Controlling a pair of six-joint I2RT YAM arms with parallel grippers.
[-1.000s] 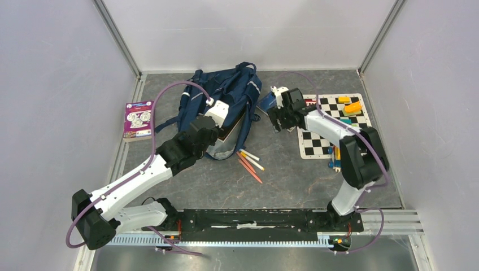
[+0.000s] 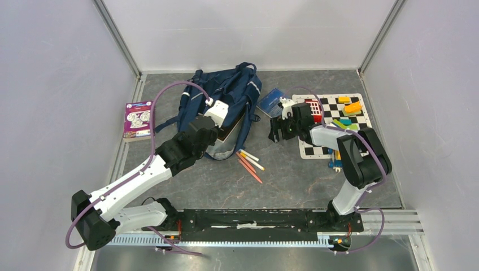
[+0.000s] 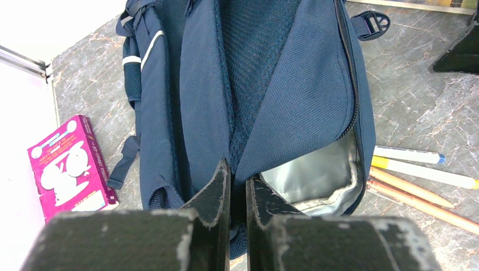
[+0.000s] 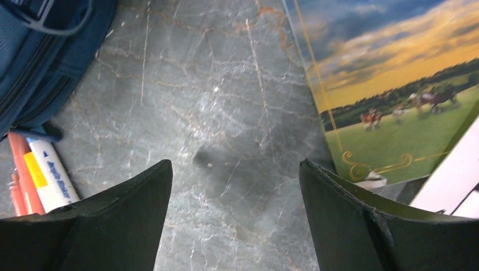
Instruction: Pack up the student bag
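Note:
The dark blue bag (image 2: 226, 84) lies at the middle back with its mouth facing the front and its grey lining showing. My left gripper is shut on the bag's fabric edge (image 3: 223, 130) and holds the opening apart. Clear of the bag, my right gripper is open over bare floor, nothing between its fingers. A blue-covered booklet (image 2: 271, 102) rests on the floor just behind it; in the right wrist view the booklet's picture (image 4: 390, 90) shows horses on grass. Beside the bag's mouth lie white markers (image 3: 409, 154) and orange pencils (image 3: 429, 209).
At the far left is a pink book (image 2: 137, 119). A checkered board (image 2: 308, 151) on the right bears a red item and several coloured toy pieces, partly hidden under the right arm. Grey floor is free at the front centre.
My right gripper has moved a little towards the front and right, uncovering more of the booklet. The left arm and the bag stay as they were.

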